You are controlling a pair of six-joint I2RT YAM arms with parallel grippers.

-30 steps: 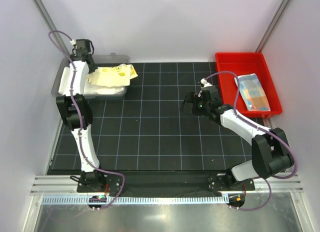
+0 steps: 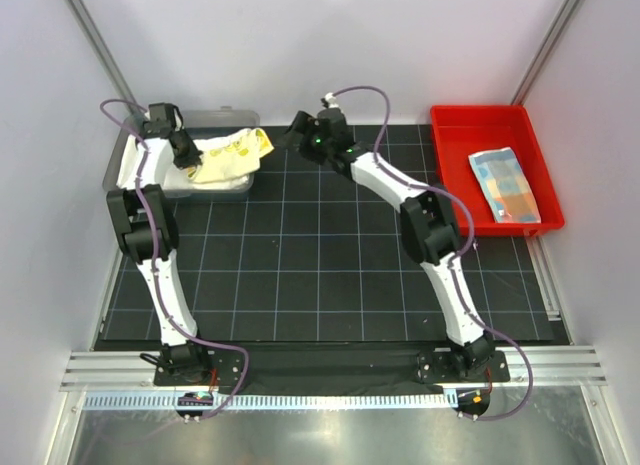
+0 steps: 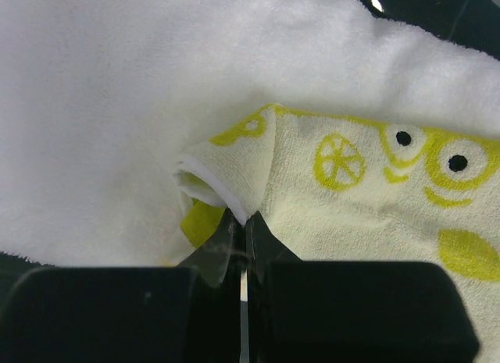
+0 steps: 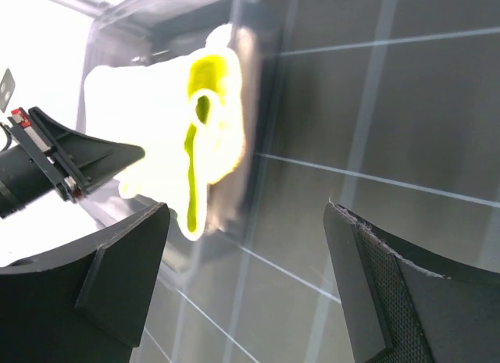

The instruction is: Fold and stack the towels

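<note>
A cream towel with yellow print [image 2: 226, 159] lies bunched over a white towel [image 2: 128, 165] in the clear grey bin [image 2: 237, 118]. Its right end hangs over the bin's right wall. In the left wrist view, my left gripper is shut on a raised, folded corner of the printed towel [image 3: 344, 215]; the white towel [image 3: 101, 129] spreads beneath. My right gripper [image 2: 296, 133] hovers to the right of the bin, clear of the cloth. Its fingers [image 4: 117, 277] stand wide apart with only dark table between them, and the towel's yellow-edged end [image 4: 205, 137] shows beyond.
At the right stands a red bin [image 2: 452, 135] with a folded multicoloured towel [image 2: 505, 185] in it. The dark gridded table [image 2: 300, 255] is bare between the two bins. Behind the bins rises a white wall [image 2: 330, 45].
My right gripper has swung left across the table, from near the red bin to beside the grey one. The left gripper has moved slightly toward the front and right, at the printed towel's left end.
</note>
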